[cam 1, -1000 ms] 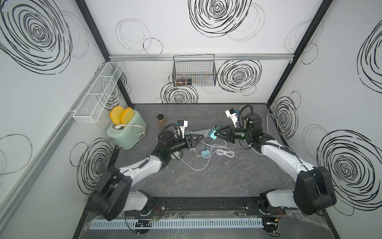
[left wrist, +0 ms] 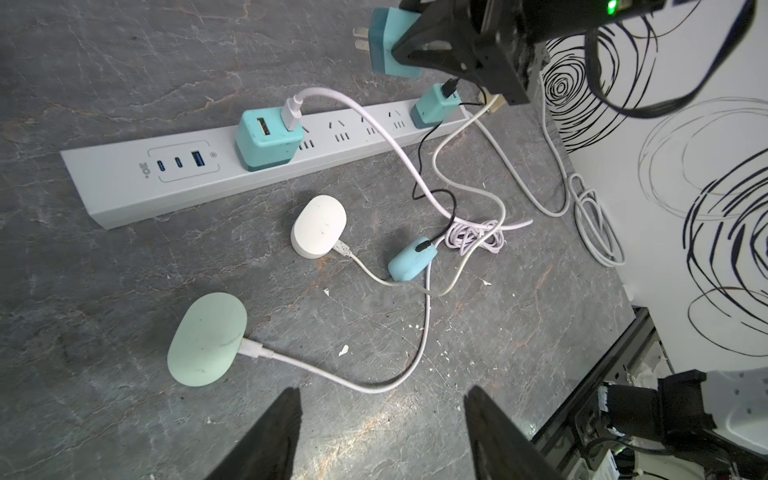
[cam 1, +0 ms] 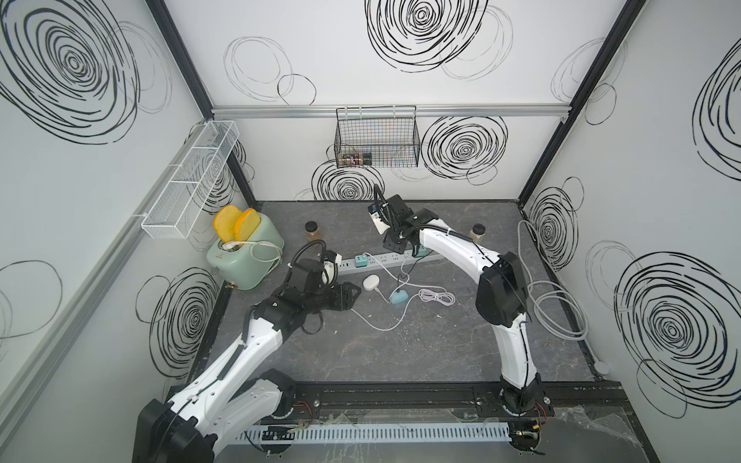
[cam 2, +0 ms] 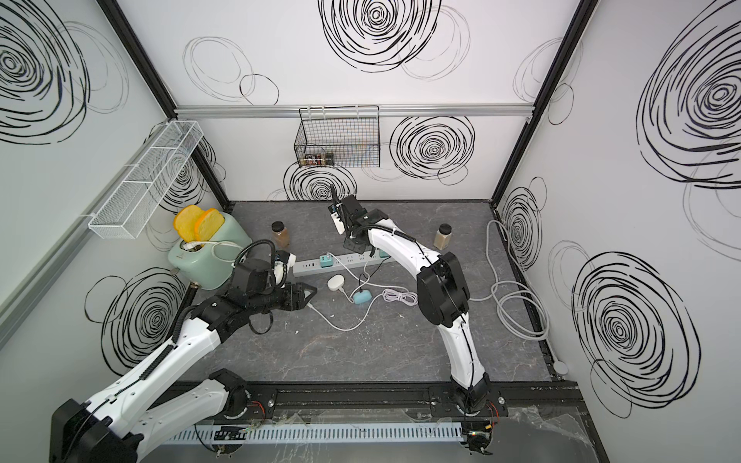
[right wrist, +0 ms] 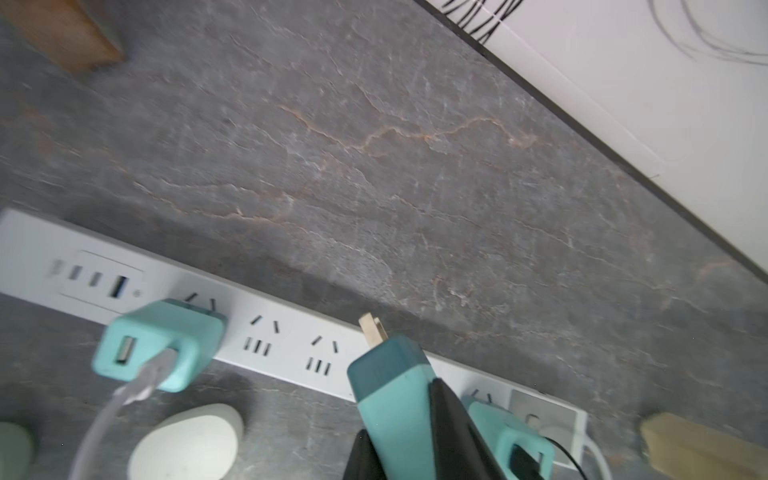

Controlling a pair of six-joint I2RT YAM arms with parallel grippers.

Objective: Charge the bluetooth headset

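Observation:
My right gripper is shut on a teal charger plug, held above the white power strip with its metal prongs bare. On the strip sit a teal charger with a white cable and, farther right, another teal plug with a black cable. In the left wrist view a green headset case, a white case and a small blue case lie in front of the strip, each joined to a cable. My left gripper stands open above the table, nothing between its fingers.
A green toaster stands at the left, with a brown-filled jar behind the strip. Another jar is at the right. A bundled white cable lies mid-table; the table's front is clear.
My right gripper has moved left and back with the teal plug, ending over the strip, and its arm has turned. My left gripper has drawn back to the left and stays empty.

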